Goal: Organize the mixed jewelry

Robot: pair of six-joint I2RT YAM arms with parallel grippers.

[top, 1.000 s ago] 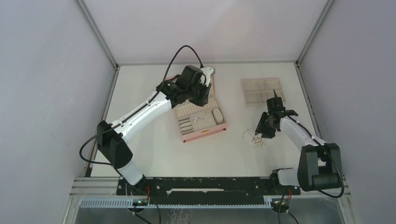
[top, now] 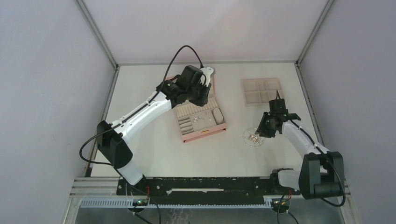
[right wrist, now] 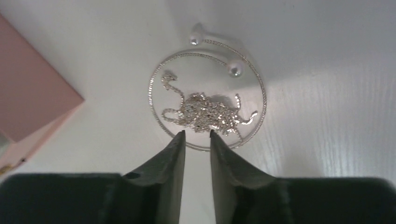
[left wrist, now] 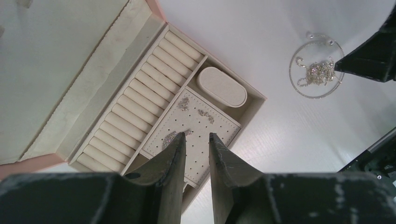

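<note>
A thin silvery ring with two pearl ends [right wrist: 235, 69] lies on the table, with a tangled chain [right wrist: 203, 113] heaped mostly inside it. Over the ring's edge hovers my right gripper, its fingers a little apart and nothing between them. To the left stands a pink jewelry box [top: 205, 133], its lid raised. Small pieces of jewelry [left wrist: 184, 103] rest on its dotted pad [left wrist: 198, 130]. My left gripper hangs above the box with a gap between its fingertips, empty.
Ring rolls [left wrist: 144, 88] and an oval case [left wrist: 222, 87] fill other parts of the box. A beige divided tray [top: 252, 97] sits at the back right, its visible compartments apparently empty. Between box and ring the table is bare.
The chain, which spread past the ring's right side, now lies more gathered inside it. My right gripper has drawn slightly away from it. The left arm has stayed still.
</note>
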